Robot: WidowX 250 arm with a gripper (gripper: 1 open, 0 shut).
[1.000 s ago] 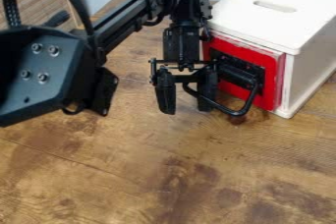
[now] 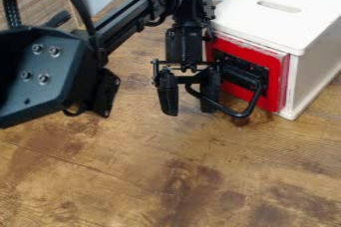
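My black gripper (image 2: 188, 92) hangs at the middle of the view, fingers pointing down, just in front of a white box (image 2: 290, 27). The box has a red front panel (image 2: 272, 87) with a black looped handle (image 2: 244, 107) on it. The handle's left end reaches to between or beside my fingers; I cannot tell whether they touch it or how far apart they stand.
The wooden table (image 2: 170, 181) is clear in front and below. A black bracket with bolts (image 2: 47, 72) on the arm fills the left side. A pale wall stands behind.
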